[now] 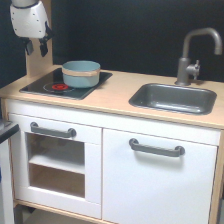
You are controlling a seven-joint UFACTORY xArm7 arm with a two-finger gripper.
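My gripper (35,47) hangs at the upper left, above and to the left of the stove, with its dark fingers apart and nothing visible between them. A teal pot (81,74) with a pale band sits on the black stove top (40,85), to the right of a red ring.
A steel sink (139,99) with a tall tap (185,66) occupies the right of the wooden counter (118,86). Below are two white doors with grey handles, the left one (64,184) having an open window. A dark edge stands at the far left.
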